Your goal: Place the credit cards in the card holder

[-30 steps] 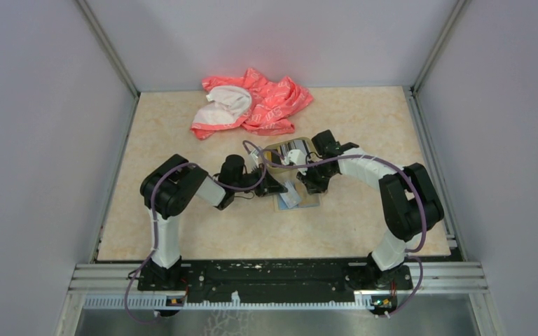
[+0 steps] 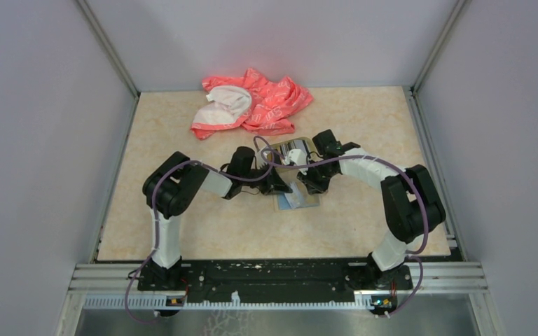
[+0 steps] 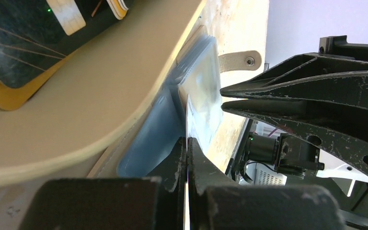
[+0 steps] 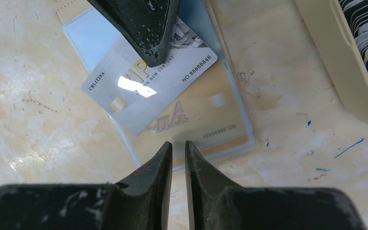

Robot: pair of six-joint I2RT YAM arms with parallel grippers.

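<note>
A silver VIP card (image 4: 146,84) lies slantwise across the clear sleeves of the open card holder (image 4: 242,115) in the right wrist view. My left gripper is shut on this card, which shows edge-on as a thin pale line between its fingertips. Another VIP card (image 4: 203,120) shows mirror-written through a sleeve below. My right gripper stands just above the holder's right edge, slightly open, with an empty gap between its fingertips. From above, both grippers hide part of the holder (image 2: 308,201).
Behind the holder stands a beige box (image 4: 340,62) with several cards upright in it; its wall rises close beside my left gripper. A crumpled red cloth (image 2: 273,105) lies at the back. Table space is free on both sides and in front.
My left gripper has shifted slightly right, and the silver card has moved right with it over the holder. The right arm looks almost still.
</note>
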